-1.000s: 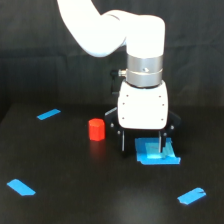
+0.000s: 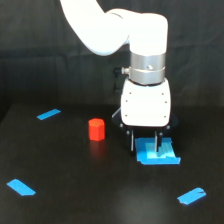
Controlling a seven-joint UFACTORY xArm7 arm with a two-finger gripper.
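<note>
My gripper [image 2: 145, 143] points straight down from the white arm, right of the middle. Its fingers stand apart, in front of and over a bright blue patch [image 2: 168, 159]. Within the patch there is a lighter blue area, partly covered by the fingers. Whether that is a separate object, and whether the fingers touch anything, cannot be made out. To the left of the gripper, a red block [image 2: 96, 129] sits on the dark table, clear of the fingers.
Flat blue strips lie on the table: one back left [image 2: 49, 114], one front left [image 2: 21, 188] and one front right [image 2: 191, 196]. The table's front middle [image 2: 105, 195] is bare. A dark curtain [image 2: 40, 60] hangs behind.
The fingers have come closer together. The gripper's white body looks slightly higher and a little to the right. The red block and blue strips have stayed in place.
</note>
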